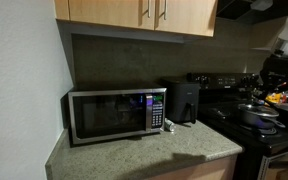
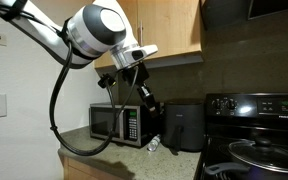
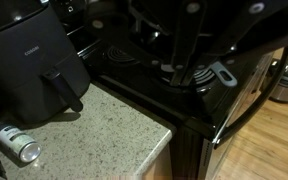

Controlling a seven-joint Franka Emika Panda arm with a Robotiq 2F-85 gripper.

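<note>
At the right edge of exterior view 1 my gripper [image 1: 274, 84] shows only in part, dark against the stove. In the wrist view its dark body fills the top, and beyond it is the grey handle [image 3: 223, 73] of the pot on the stove, whose slotted end sticks out to the right. The blue pot that this handle seems to belong to is on the stove at the lower right of exterior view 2. In exterior view 2 the white arm [image 2: 102, 25] reaches across the upper left, and its dark gripper end is hard to make out.
The blue pot [image 2: 266, 155] stands lidded on the black stove [image 1: 269, 130]. The air fryer [image 1: 182, 100] and microwave [image 1: 117, 114] line the back of the counter [image 1: 144, 155], with a small can [image 3: 16, 143] between them. The counter's front is clear.
</note>
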